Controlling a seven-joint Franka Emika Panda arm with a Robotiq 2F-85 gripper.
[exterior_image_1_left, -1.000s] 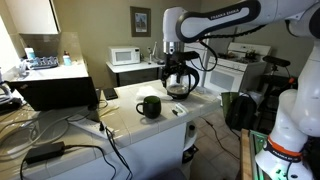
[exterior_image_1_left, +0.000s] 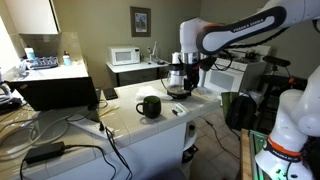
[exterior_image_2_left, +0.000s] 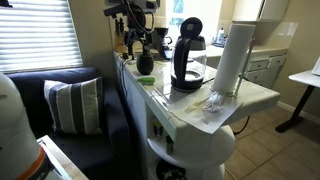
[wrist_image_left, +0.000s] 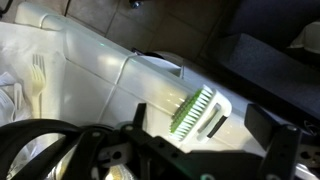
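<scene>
A brush with green bristles and a white body (wrist_image_left: 201, 114) lies on the white counter near its edge in the wrist view. In exterior view 2 it appears as a small green shape (exterior_image_2_left: 146, 79) in front of a dark mug (exterior_image_2_left: 152, 62). My gripper is open above the counter, its fingers apart on either side of the brush in the picture. Nothing shows between them at finger height. Exterior view 1 has the mug (exterior_image_1_left: 150, 106) on the counter, left of my arm; finger detail is too small there.
A dark-handled glass kettle (exterior_image_2_left: 187, 55) and a paper towel roll (exterior_image_2_left: 232, 60) stand along the counter. A fork (wrist_image_left: 38, 85) lies at the wrist view's left. Cables (exterior_image_1_left: 70, 148) and a black case (exterior_image_1_left: 62, 92) occupy the left counter. Beyond the counter edge is a dark couch (exterior_image_2_left: 85, 125).
In exterior view 1 my arm has swung right and its hand has come somewhat lower. The mug and the other counter items look unmoved.
</scene>
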